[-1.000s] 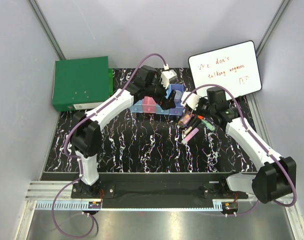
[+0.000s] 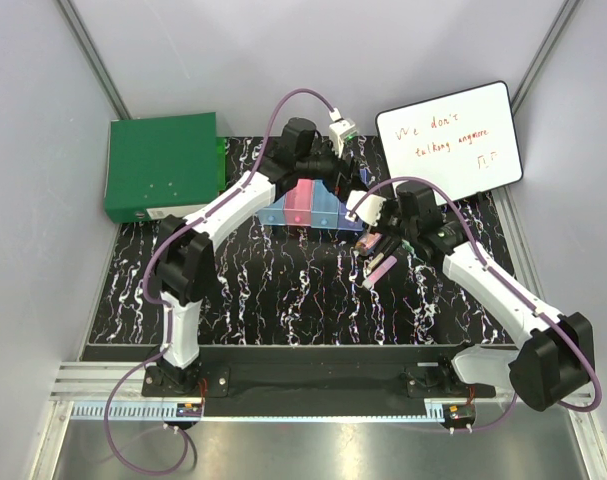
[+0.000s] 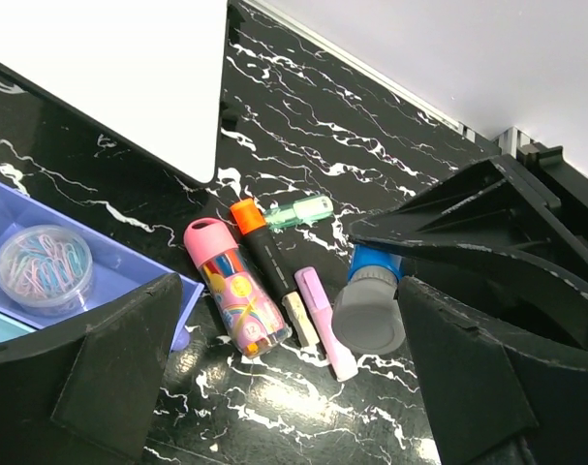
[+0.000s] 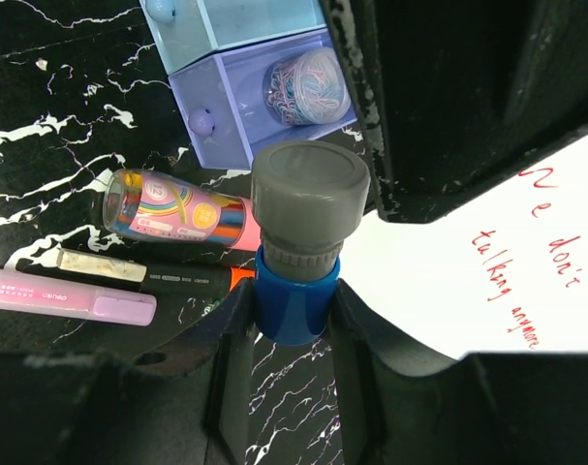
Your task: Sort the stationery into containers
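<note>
A small bottle with a grey cap and blue body (image 4: 295, 308) is pinched in my right gripper, its cap pointing away from the fingers. In the left wrist view the grey cap (image 3: 368, 315) shows beside the right-hand finger of my left gripper, which is open with nothing held. The pink-capped tube (image 3: 237, 289), black marker (image 3: 266, 257), pink highlighter (image 3: 325, 325) and green item (image 3: 299, 211) lie on the table. A clear tub of paper clips (image 3: 45, 269) sits in the purple compartment (image 4: 216, 107).
Beside the purple compartment is a light-blue one (image 4: 231, 21), with a pink one (image 2: 297, 204) further left. A written whiteboard (image 2: 450, 142) stands back right; a green box (image 2: 161, 165) fills the back left. The front table is clear.
Both grippers have drawn closer together: the left moved right over the purple compartment, the right moved slightly left. The loose items on the table have stayed put.
</note>
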